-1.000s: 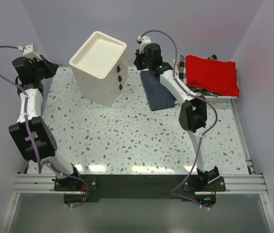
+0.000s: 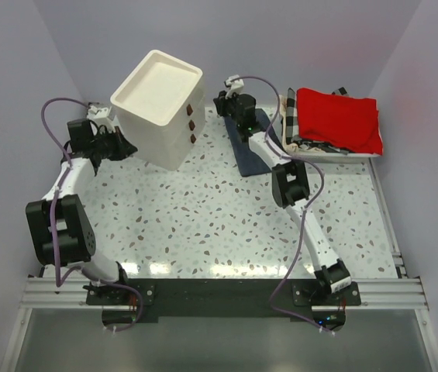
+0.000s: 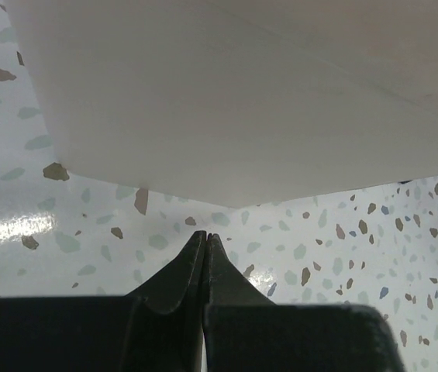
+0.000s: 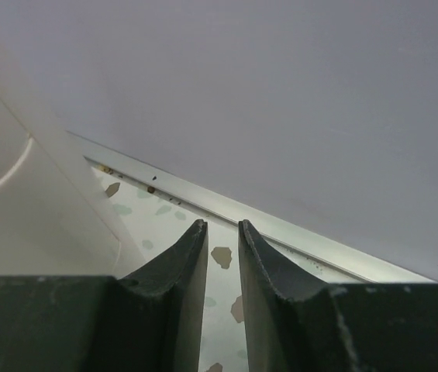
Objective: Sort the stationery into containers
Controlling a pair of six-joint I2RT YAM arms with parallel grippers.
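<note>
A tall white container [image 2: 156,85] with a tray-like top and three dark knobs on its right face stands at the back left. My left gripper [image 2: 125,147] is low at its left front corner, shut with nothing visible between its fingers; in the left wrist view its fingertips [image 3: 199,240] sit just before the container's pale wall [image 3: 226,116]. My right gripper [image 2: 222,105] is beside the container's right rear, over a dark navy mat [image 2: 253,159]; its fingers are part open and empty, with the container wall [image 4: 40,209] on their left. No stationery is clearly visible.
A white box with red cloth [image 2: 339,120] over checked fabric stands at the back right. The speckled table [image 2: 195,225] is clear in the middle and front. Grey walls border the back and sides, with a pale rail along the back edge.
My left gripper has moved rightward and toward the front, coming to the container's left side. My right gripper has shifted slightly within the area beside the container's right rear, its arm swinging leftward.
</note>
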